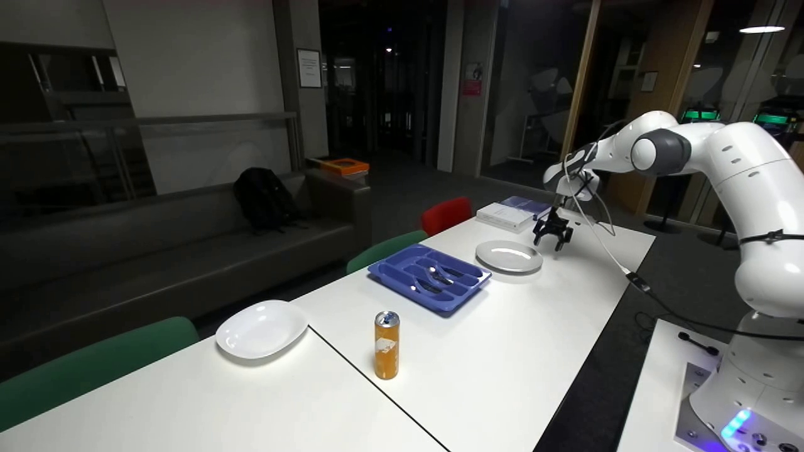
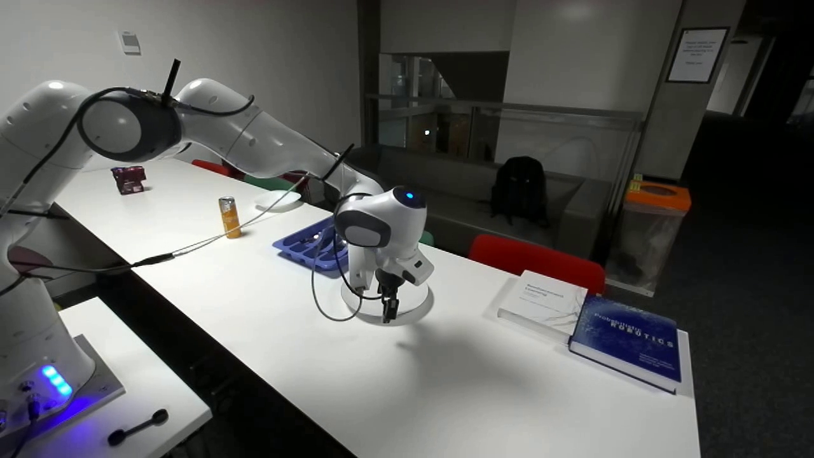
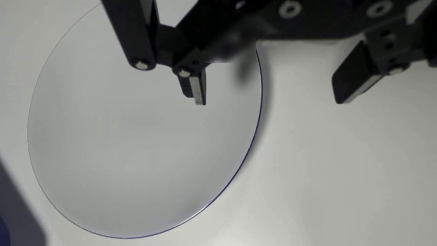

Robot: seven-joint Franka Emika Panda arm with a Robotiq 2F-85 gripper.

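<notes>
Wide apart, the fingers of my open gripper hold nothing. In the wrist view one finger is over a round, pale plate [image 3: 139, 164], while the other is over bare table to its right, so the plate's rim runs between them. Exterior view 1 has the gripper [image 1: 554, 235] low at the far end of the table, beside the plate [image 1: 509, 256]. From the other side, the arm's hand partly hides the plate [image 2: 420, 304]. Whether a fingertip touches anything, I cannot tell.
A blue cutlery tray [image 1: 433, 277] holding utensils lies near the plate. Further off are an orange can [image 1: 386, 346], standing upright, and a white dish [image 1: 261, 330]. A white book [image 2: 542, 299] and a blue book [image 2: 626, 336] lie at the table's end. The front stretch of table is bare.
</notes>
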